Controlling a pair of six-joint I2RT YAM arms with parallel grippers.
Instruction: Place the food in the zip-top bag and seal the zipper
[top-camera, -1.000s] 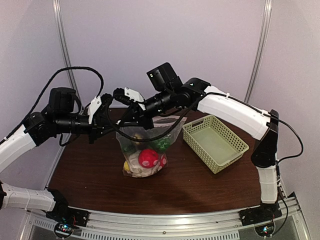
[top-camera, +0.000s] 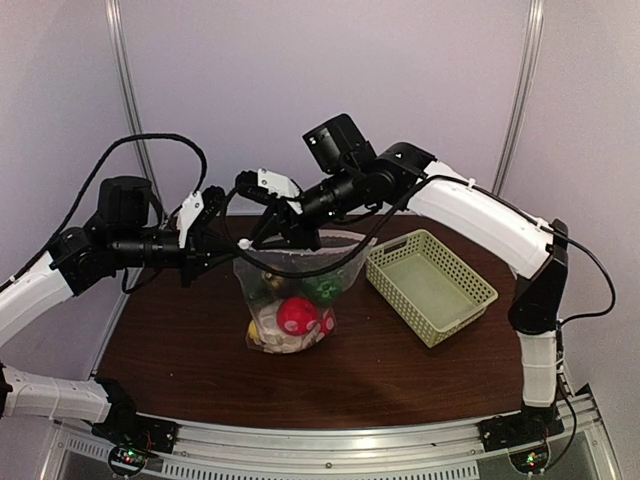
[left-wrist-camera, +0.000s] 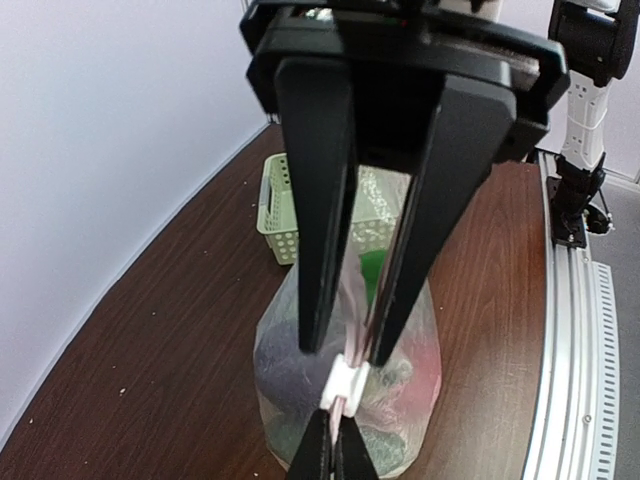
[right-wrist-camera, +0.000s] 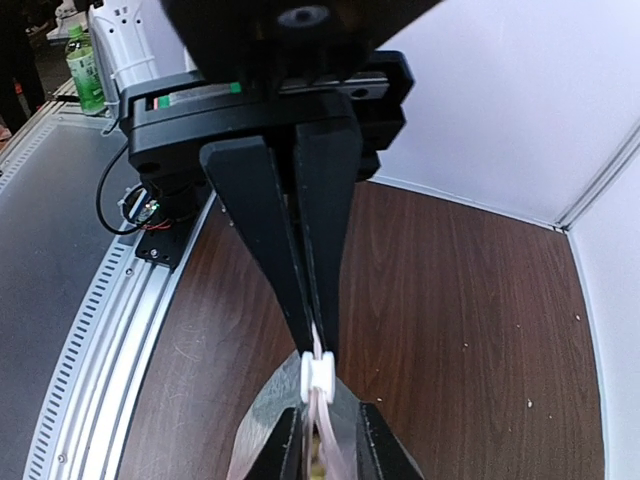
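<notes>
The clear zip bag (top-camera: 290, 340) stands upright mid-table, holding red, green, yellow and white food pieces, including a red spotted one (top-camera: 297, 316). Its white zipper slider (left-wrist-camera: 345, 383) is at the top. My left gripper is shut on the bag's zipper end beside the slider. My right gripper is just over the slider, its fingers part open around the pinkish zipper strip in the left wrist view.
A pale green plastic basket (top-camera: 432, 290) stands empty at the right of the table. Bare wood (top-camera: 180, 360) shows at the left and front. Both arms reach in over the bag.
My right arm has risen slightly and shifted a little right over the bag. The left arm and bag are nearly unchanged.
</notes>
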